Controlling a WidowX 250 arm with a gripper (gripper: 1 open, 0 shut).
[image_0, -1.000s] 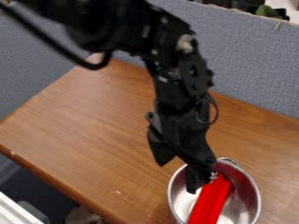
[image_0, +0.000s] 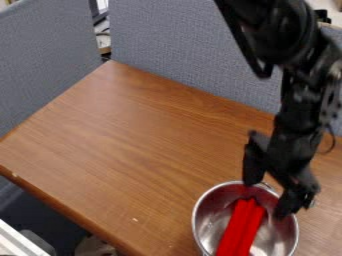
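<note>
A steel pot (image_0: 210, 225) sits at the bottom right of the wooden table, with a bright red elongated object (image_0: 241, 230) lying inside it. My black gripper (image_0: 278, 190) is over the pot's upper right part, its fingers open. Whether its fingertips touch the pot's rim cannot be told.
The wooden table (image_0: 120, 140) is bare across its left and middle. Grey padded walls (image_0: 201, 50) border it at the back and left. A white object (image_0: 14, 245) lies beyond the table's lower left edge.
My gripper has moved to the right from over the middle and left of the pot, uncovering more of the table. The pot and red object look unmoved.
</note>
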